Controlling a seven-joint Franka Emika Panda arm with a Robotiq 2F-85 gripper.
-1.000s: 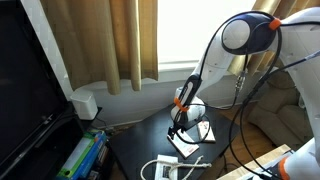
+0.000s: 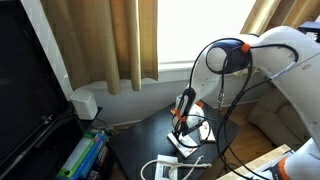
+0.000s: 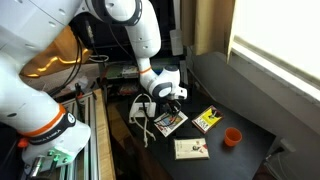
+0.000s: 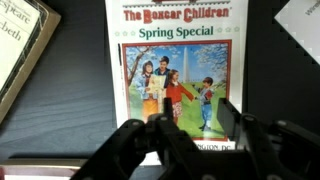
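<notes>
A Boxcar Children paperback, with a white cover and a colour picture of children, lies flat below my gripper in the wrist view. Dark fingers reach over its lower part, apart from each other, with only the cover visible beyond the gap. From the second exterior view the same book appears on the dark table, and the gripper hangs low over its far end. Whether the fingertips touch the cover cannot be told.
Around it lie a yellow-edged book, a pale book and an orange-red cup. A white cable runs over the table nearby. Bare table shows toward the window side.
In the first exterior view the arm's upper joint has swung left and down over the last second. The gripper has shifted down and a little sideways, staying over the book. The books have not moved.
</notes>
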